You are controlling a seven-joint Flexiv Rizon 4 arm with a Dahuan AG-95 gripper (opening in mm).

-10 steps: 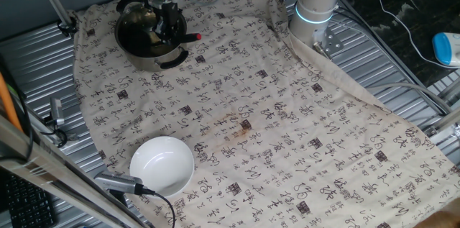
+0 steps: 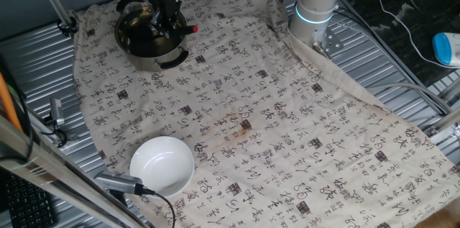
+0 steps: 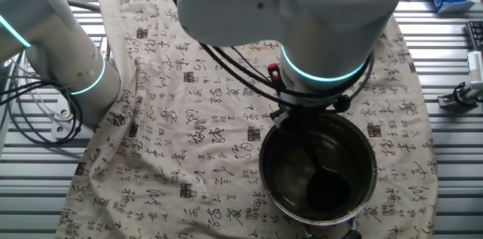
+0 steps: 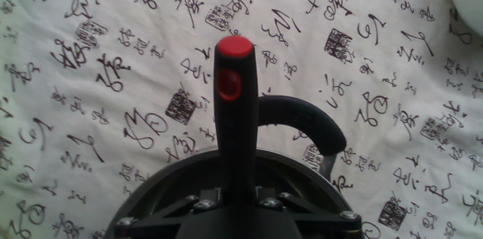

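My gripper is shut on the black handle of a ladle (image 4: 238,130), whose red end points away from the fingers in the wrist view. The ladle's dark bowl (image 3: 329,191) is down inside a steel pot (image 3: 371,165), seen from above in exterior view 2. In exterior view 1, the gripper (image 2: 167,21) is over the right side of the pot (image 2: 145,62), with the red-tipped handle sticking out past the rim. A white bowl (image 2: 162,165) stands on the cloth, well apart from the pot, and looks empty.
A patterned cloth (image 2: 287,134) covers the table, mostly clear between pot and bowl. A small grey device (image 2: 119,183) with a cable is close beside the bowl. My own arm's base (image 2: 313,19) stands at the back.
The gripper and the ladle handle have shifted slightly toward the back in exterior view 1, and the handle's red end is higher in the picture. Pot and white bowl have stayed put.
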